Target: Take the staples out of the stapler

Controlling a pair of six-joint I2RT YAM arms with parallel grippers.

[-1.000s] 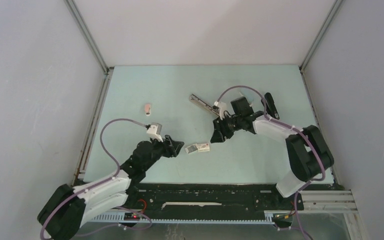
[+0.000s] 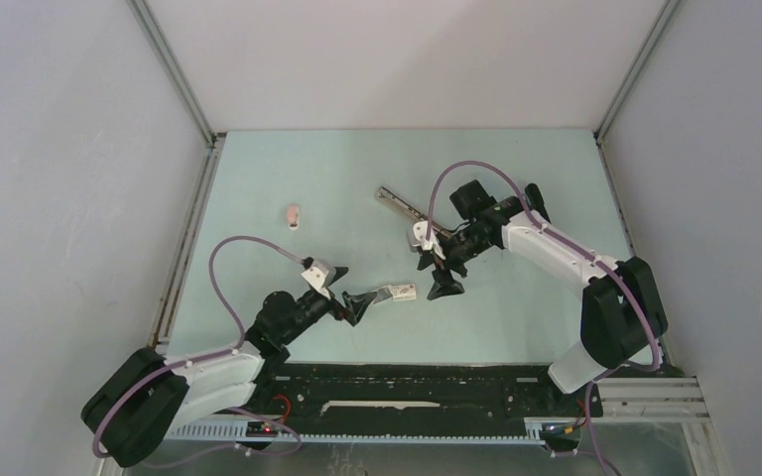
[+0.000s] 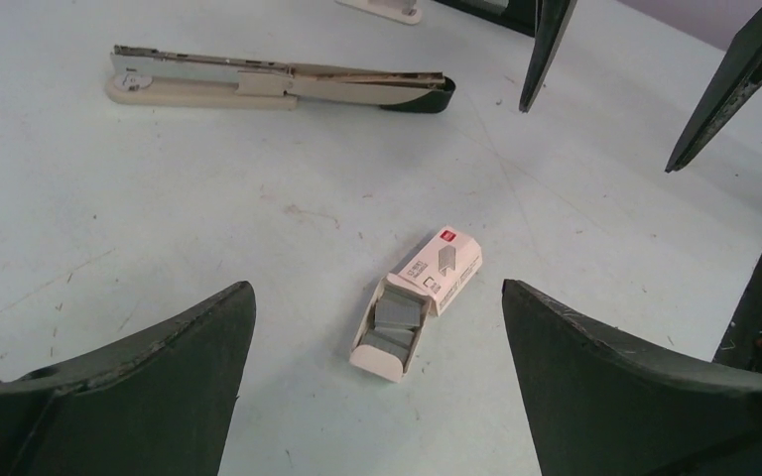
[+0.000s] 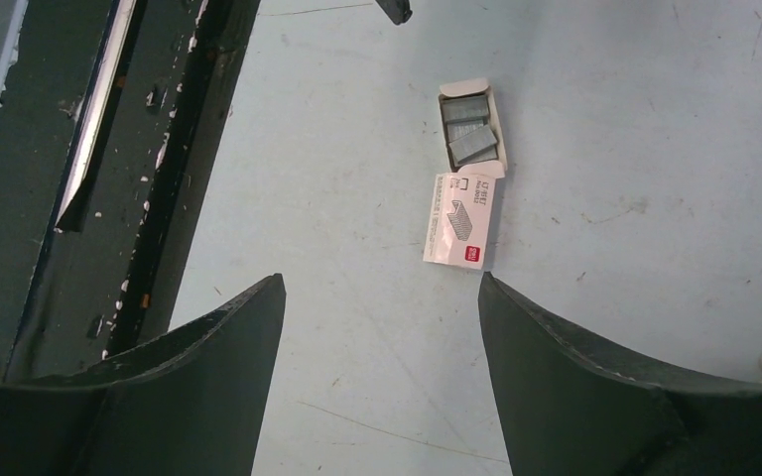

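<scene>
An open staple box with grey staple strips (image 3: 387, 343) lies beside a white labelled box (image 3: 441, 261) on the table, end to end. The stapler (image 3: 208, 77) lies behind them, long and slim with its top and base visible. My left gripper (image 2: 347, 292) stands open just left of the open box; its two fingers frame the boxes in the left wrist view. My right gripper (image 2: 439, 270) is open to the right of the boxes, nothing between its fingers, and partly covers the stapler in the top view.
A small pink-and-white object (image 2: 293, 216) lies at the back left. A black object (image 2: 538, 203) is at the right behind my right arm. The dark front edge (image 4: 129, 258) borders the table. The table's front middle and back left are mostly clear.
Both grippers have opened wider since a second ago. The left has shifted right toward the open box; the right has moved slightly and turned. The boxes look unmoved.
</scene>
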